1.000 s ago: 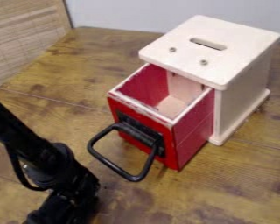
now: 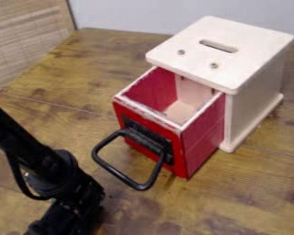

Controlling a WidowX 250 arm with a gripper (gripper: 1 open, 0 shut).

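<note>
A pale wooden box (image 2: 252,89) with a slot and two screws on its lid stands at the centre right. Its red drawer (image 2: 201,147) is pulled out toward the front left, empty inside, with a black loop handle (image 2: 142,184) on its front. My black gripper (image 2: 66,211) is low at the left edge, left of and apart from the handle. Its fingertips are dark and partly cut off, so their state is unclear.
The wooden table (image 2: 70,73) has free room at the left behind the arm and at the front right. A bamboo mat (image 2: 17,37) is at the back left, a pale wall at the back.
</note>
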